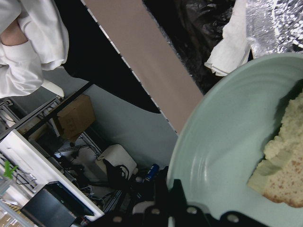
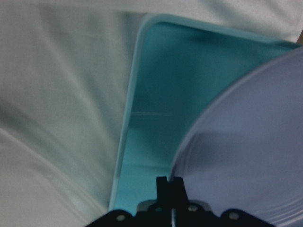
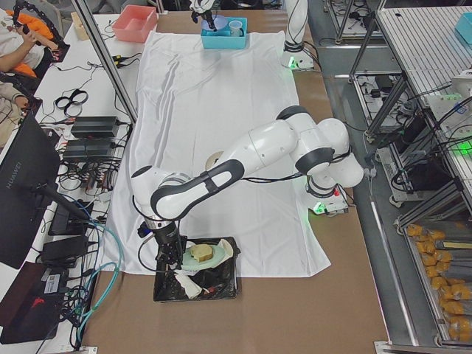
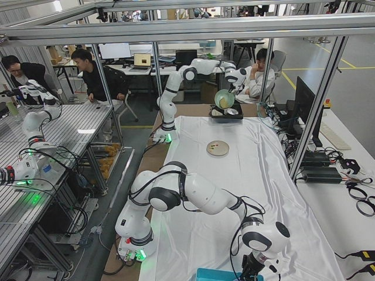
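Observation:
My left gripper is shut on the rim of a pale green plate (image 1: 218,142), which carries a piece of yellowish bread (image 1: 284,170). The plate is held over a black-lined bin (image 3: 221,287) containing crumpled foil (image 1: 272,26) and paper (image 1: 227,47). My right gripper is shut on the rim of a blue plate (image 2: 241,142), held over a turquoise bin (image 2: 151,94).
A beige plate (image 4: 217,148) lies on the white cloth (image 4: 234,175) between the arms. A pale cup (image 3: 236,29) stands in the turquoise bin. A pink bin (image 3: 135,22) sits at the far side table.

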